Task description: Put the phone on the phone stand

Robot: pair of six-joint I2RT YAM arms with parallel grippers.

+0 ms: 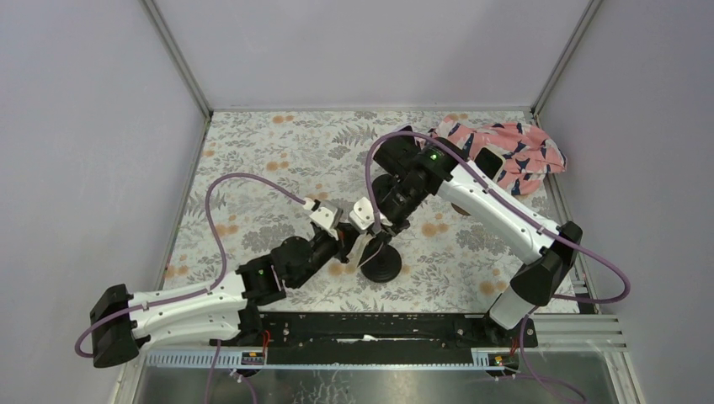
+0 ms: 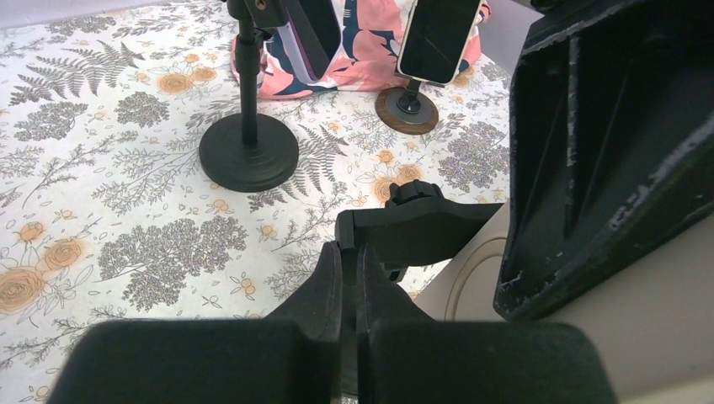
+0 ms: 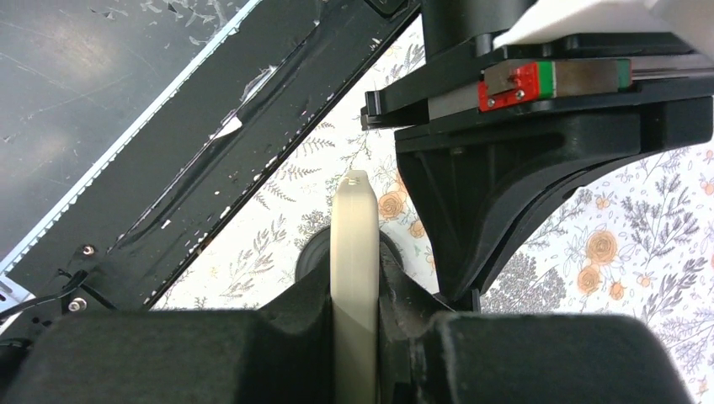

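Observation:
A cream phone [image 3: 354,244], seen edge-on in the right wrist view, is held in my shut right gripper, above a black stand with a round base [image 1: 380,266]. In the left wrist view its pale back [image 2: 455,290] is at the right. My left gripper is shut at the black stand's upper arm [image 2: 404,231]; exactly what lies between its fingertips is hidden. The two grippers crowd together over the stand. Whether the phone rests on the stand is not clear.
Behind stand another black stand [image 2: 248,156] with a phone and a wooden-based stand [image 2: 396,118] with a phone [image 2: 435,42]. Pink patterned cloth [image 1: 530,151] lies at the back right. The table's left part is clear.

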